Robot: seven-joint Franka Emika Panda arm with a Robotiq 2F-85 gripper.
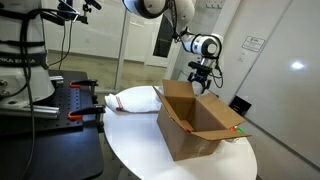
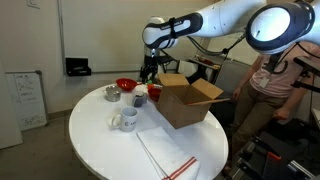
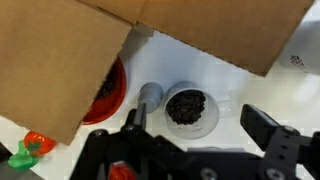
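Note:
My gripper is open above the table, its two fingers [image 3: 262,127] well apart. Below the gap stands a pale cup [image 3: 190,128] with dark bean-like bits [image 3: 186,106] inside; the fingers do not visibly touch it. Just left of the cup is a small grey object [image 3: 150,97]. Farther left, a red bowl [image 3: 120,88] with dark contents is partly covered by a cardboard flap [image 3: 55,65]. In exterior view 2 the gripper [image 2: 152,76] hangs behind the open cardboard box [image 2: 190,108], over the far tableware.
Box flaps [image 1: 218,134] spread close to the arm. A white mug [image 2: 126,120], a silver pot [image 2: 112,94] and another red bowl [image 2: 127,84] share the table. A white cloth [image 2: 165,150] lies in front. The table's front left part is clear.

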